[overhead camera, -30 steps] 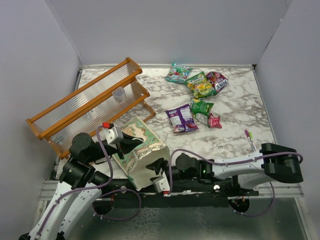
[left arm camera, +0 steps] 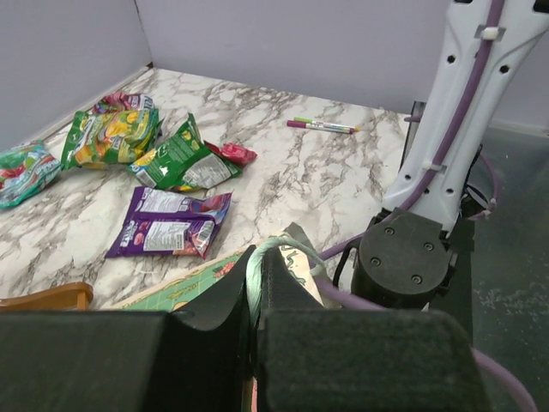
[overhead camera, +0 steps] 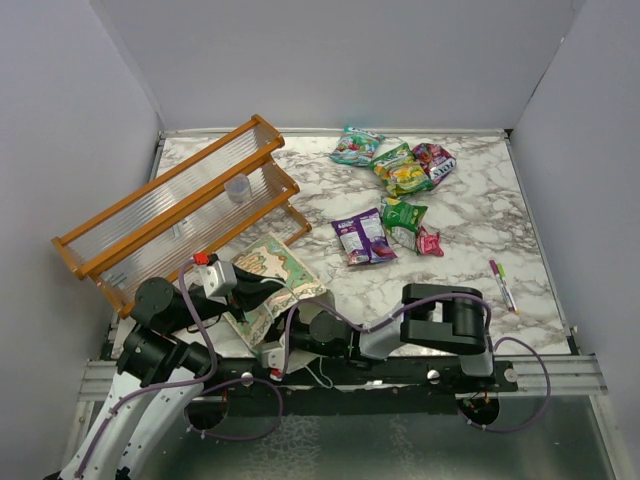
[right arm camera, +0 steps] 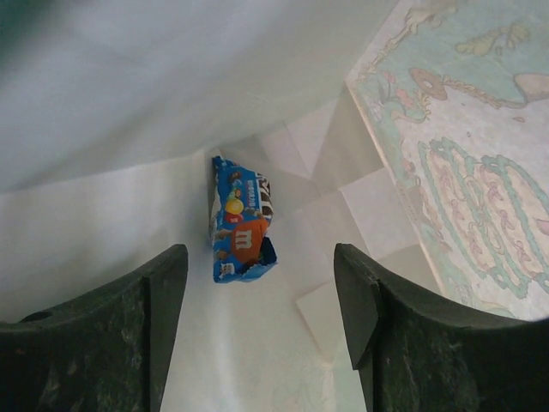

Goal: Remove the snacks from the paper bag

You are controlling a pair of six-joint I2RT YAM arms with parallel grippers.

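Note:
The paper bag (overhead camera: 280,264), patterned in green and cream, lies on its side at the table's front left. My left gripper is shut at the bag, with its pale cord handle (left arm camera: 254,275) running between or beside the fingertips. Inside the bag, the right wrist view shows a small blue and brown snack packet (right arm camera: 243,220) lying deep against the white wall. My right gripper is open and pointed at that packet, which lies beyond the fingertips, untouched. From above, the right gripper's tips are hidden by the bag.
On the table lie snack bags: purple (overhead camera: 364,238), green (overhead camera: 403,220), yellow-green (overhead camera: 401,170), teal (overhead camera: 356,146), dark pink (overhead camera: 435,162) and small red (overhead camera: 429,242). A wooden rack (overhead camera: 178,210) stands left. Markers (overhead camera: 503,285) lie at the right.
My right arm has moved left, bringing its gripper into the bag's mouth. The left arm has shifted slightly left and down, and the bag's opening has become mostly covered by the right gripper.

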